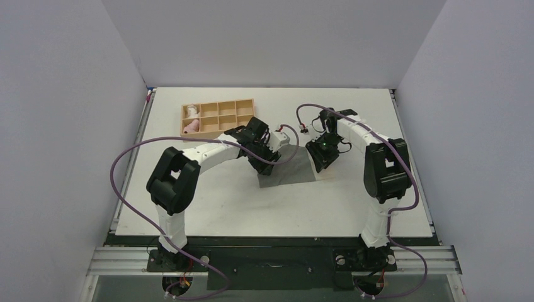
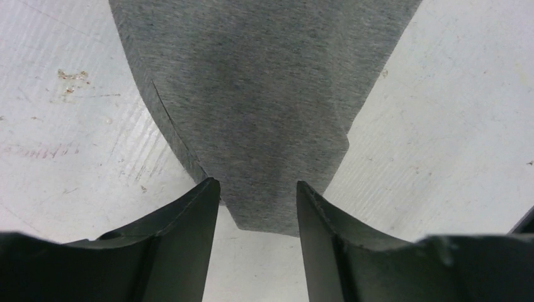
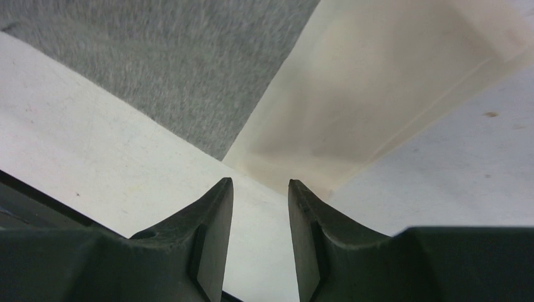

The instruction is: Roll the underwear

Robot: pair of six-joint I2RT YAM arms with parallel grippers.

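Observation:
The underwear [image 1: 288, 173] lies flat on the white table, grey fabric [image 2: 271, 94] with a cream band [image 3: 352, 94] at its right end. My left gripper hangs over the grey part's left end, fingertips apart at a folded corner, with nothing seen held between them. My right gripper is over the front end of the cream band, fingertips apart just beside its edge, empty as far as shows. In the top view both wrists partly hide the cloth.
A wooden compartment box [image 1: 217, 107] with white and pink items stands at the back left. The front of the table [image 1: 277, 214] is clear; walls border the sides.

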